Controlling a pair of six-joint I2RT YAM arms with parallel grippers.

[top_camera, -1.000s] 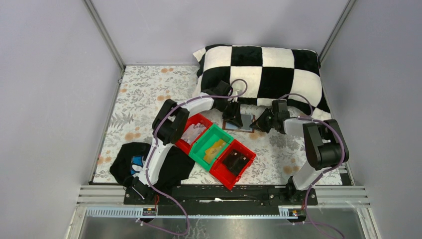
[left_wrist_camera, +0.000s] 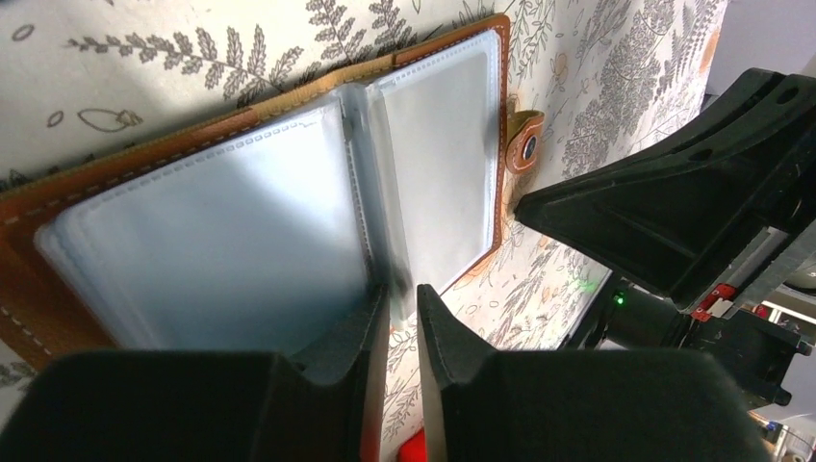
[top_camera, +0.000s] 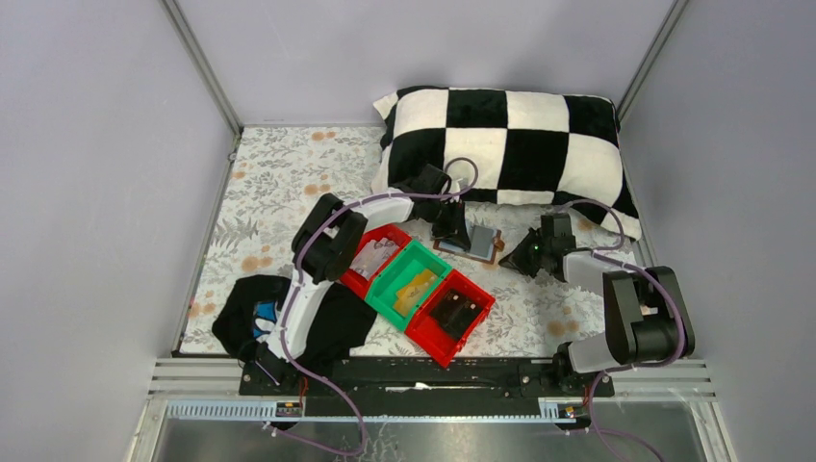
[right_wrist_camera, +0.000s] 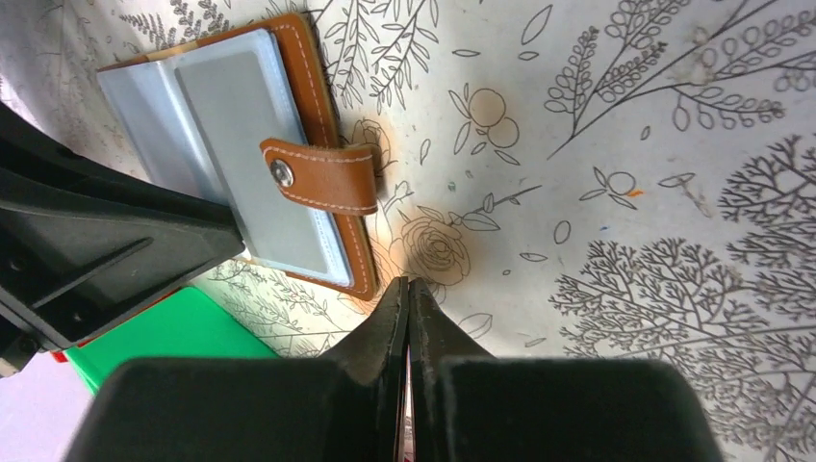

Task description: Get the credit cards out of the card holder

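The brown leather card holder (top_camera: 497,257) lies spread open on the table, its clear card sleeves (left_wrist_camera: 221,231) facing up. My left gripper hovers over the middle of the holder. Its fingers stand narrowly apart, with a sleeve fold seen between the tips and table showing lower in the gap; contact cannot be made out. To the right of the holder, my right gripper is shut, with nothing between its fingers. The snap strap (right_wrist_camera: 327,178) and the holder's right edge lie outside those fingers. Cards inside the sleeves are not clearly distinguishable.
A red and green divided tray (top_camera: 416,245) stands in front of the holder, with items in its compartments. Behind lies a checkered pillow (top_camera: 534,159). Black cloth (top_camera: 252,296) covers the front left. Table space is clear at the front right.
The fingers of my right gripper closed at the card holder's right edge but caught no part of it. My right gripper has moved right, off the holder's edge, and stayed shut. The holder has shifted slightly right and turned a little.
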